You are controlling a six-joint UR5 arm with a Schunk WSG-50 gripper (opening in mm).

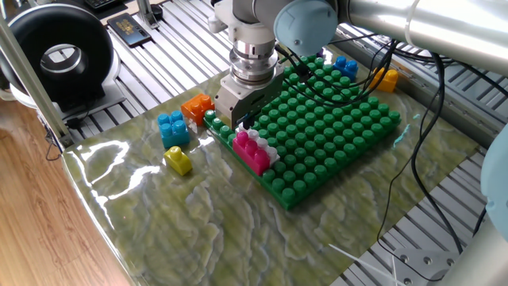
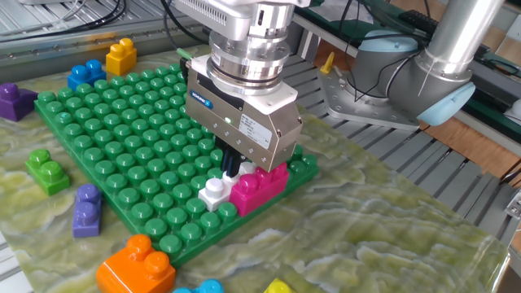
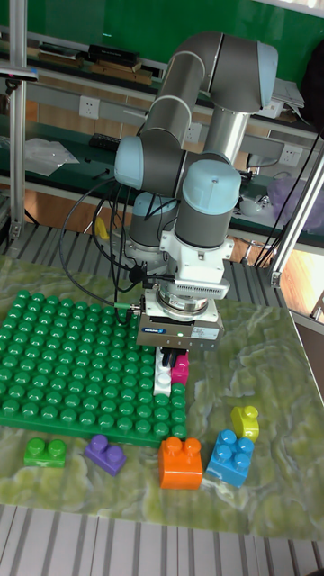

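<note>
On the green baseplate (image 2: 110, 167), a white brick (image 2: 213, 194) and a pink brick (image 2: 259, 192) sit side by side along one edge, touching or nearly so. The gripper (image 2: 231, 174) points down over the white brick, its dark fingers (image 2: 227, 159) close together at the brick's top, around its middle. Whether they clasp a stud or merely rest there cannot be made out. From the opposite side, the gripper body hides part of the white brick (image 1: 272, 154) behind the pink one (image 1: 252, 153). The third view shows the white brick (image 3: 163, 382) lying flush within the baseplate's edge.
Loose bricks lie round the plate: orange (image 3: 180, 464), light blue (image 3: 230, 459), yellow (image 3: 246, 422), purple (image 3: 104, 455) and green (image 3: 45, 452). Blue (image 2: 85, 76) and yellow-orange (image 2: 121, 57) ones stand at another edge. Cables (image 1: 349, 99) hang over the plate. The mat's front area is clear.
</note>
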